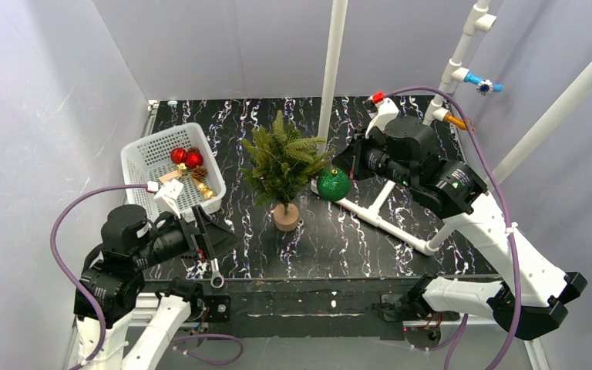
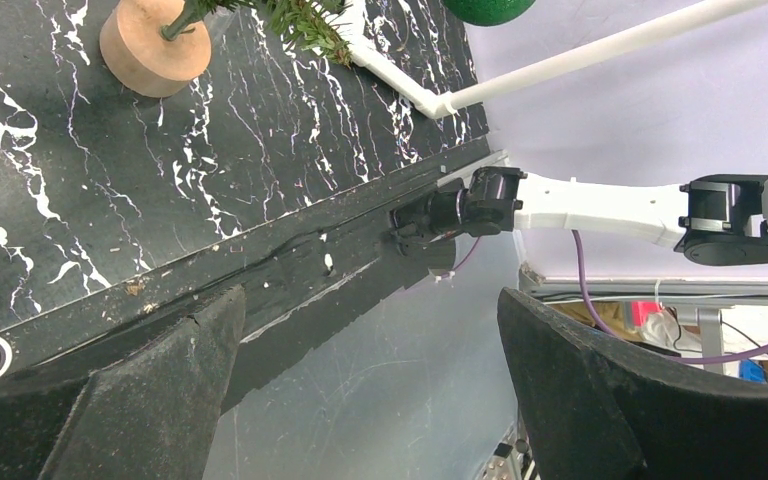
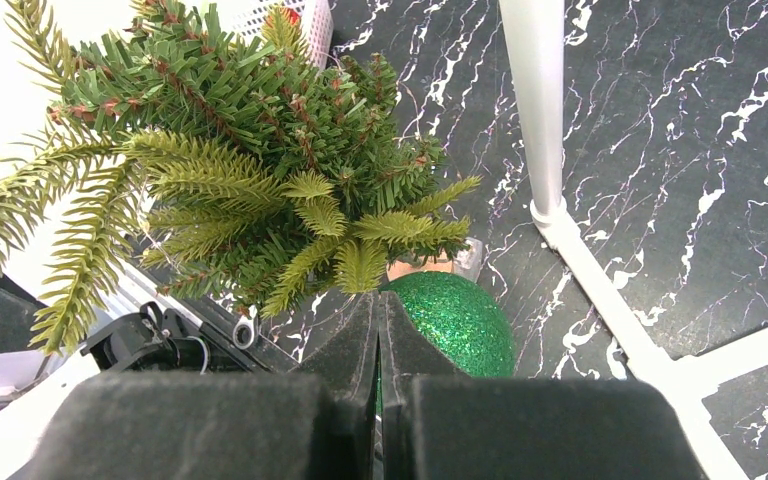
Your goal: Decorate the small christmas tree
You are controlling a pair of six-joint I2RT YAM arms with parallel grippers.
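The small green Christmas tree [image 1: 284, 158] stands upright on its round wooden base [image 1: 285, 217] at mid-table. A glittery green bauble [image 1: 333, 185] hangs in the air just right of the tree, beneath the fingertips of my right gripper [image 1: 339, 160]. That gripper is shut; whatever thin loop holds the bauble does not show. Seen from the right wrist, the bauble [image 3: 455, 322] sits below the closed tips, with the tree's branches [image 3: 290, 180] beside it. My left gripper [image 1: 216, 233] is open and empty, low in front of the basket. Red baubles [image 1: 193, 159] lie in the white basket [image 1: 133, 166].
A white pipe [image 1: 331, 77] rises behind the tree, with pipe runs [image 1: 389, 226] on the table to the right. A wrench [image 1: 216, 279] lies at the front edge. Gold ornaments and a pine cone share the basket. Table in front of the tree is clear.
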